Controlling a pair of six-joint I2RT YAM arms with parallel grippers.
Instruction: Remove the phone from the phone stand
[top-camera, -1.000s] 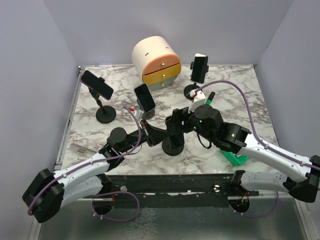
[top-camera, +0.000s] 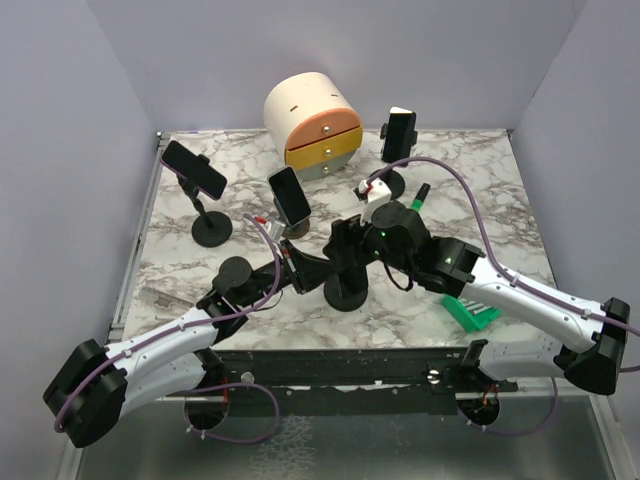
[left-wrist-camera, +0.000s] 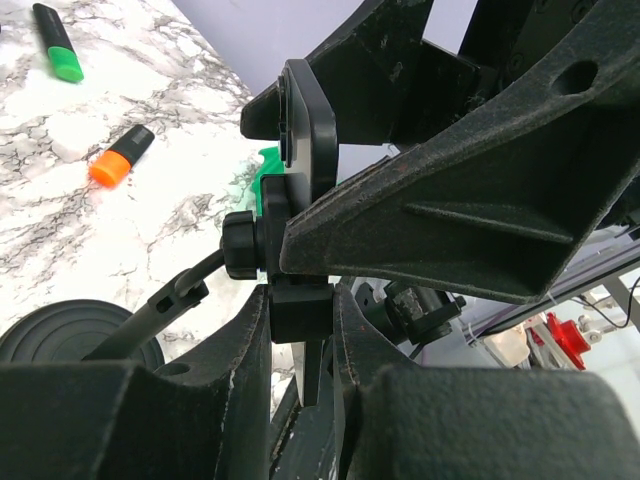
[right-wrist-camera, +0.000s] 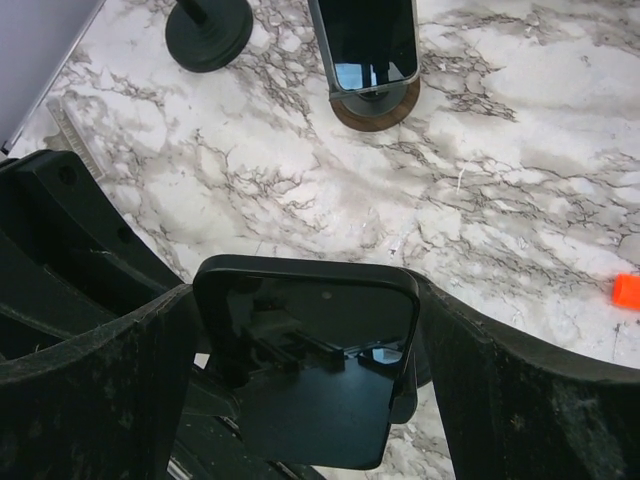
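Note:
In the middle of the top view a phone stand with a round black base stands between my grippers. My left gripper is shut on the stand's black holder, low on it. In the right wrist view a dark phone lies between the fingers of my right gripper, which reaches over the stand from the right; whether those fingers press on it I cannot tell. The stand's base also shows in the left wrist view, partly hidden by the fingers.
Other phone stands hold phones behind and left. A drawer box stands at the back. Highlighters and a green tray lie to the right.
My right gripper and arm have shifted slightly leftward over the top of the stand. The left arm has not visibly moved.

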